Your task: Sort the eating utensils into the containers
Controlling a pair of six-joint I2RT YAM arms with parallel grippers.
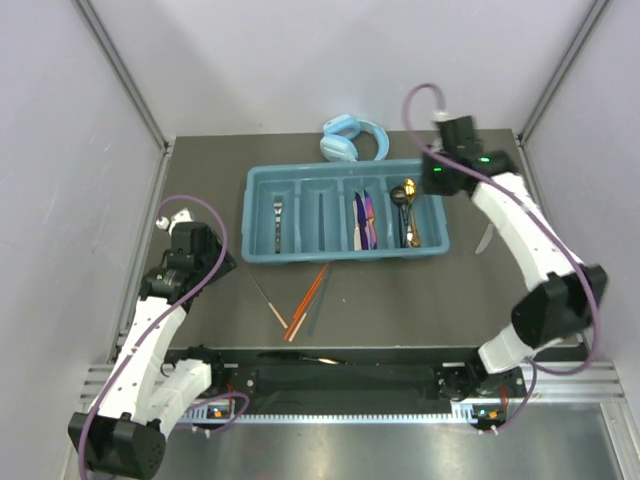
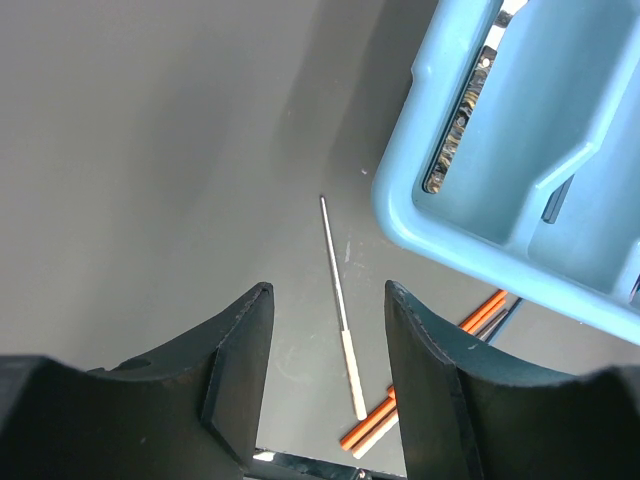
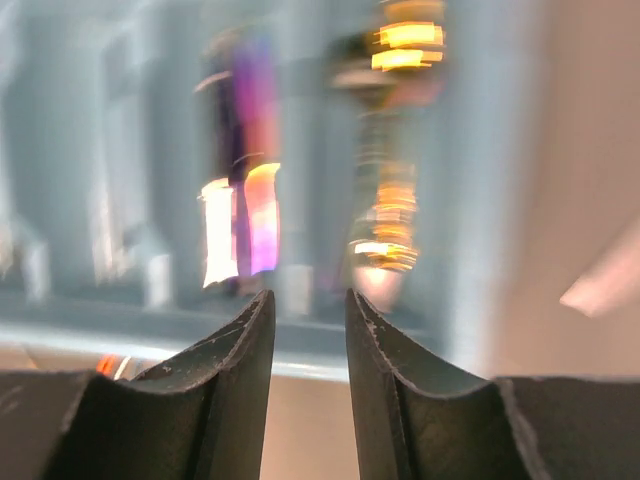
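Note:
The blue compartment tray point(image 1: 445, 238) holds a fork point(image 1: 277, 225), a dark slim utensil point(image 1: 321, 222), purple and white handled utensils point(image 1: 362, 220), and dark and gold spoons point(image 1: 409, 190). Chopsticks point(image 1: 305, 300) and a thin stick with a pale handle point(image 2: 352, 375) lie in front of it. A pale utensil point(image 1: 485, 237) lies right of the tray. My left gripper hovers open over the left table, holding nothing visible. My right gripper is above the tray's right side, blurred in the top view; its fingers stand apart with nothing visible between them.
Blue headphones point(image 1: 340, 145) lie behind the tray. The grey table point(image 1: 410, 305) has free room in front of the tray and at the far left. Walls bound both sides.

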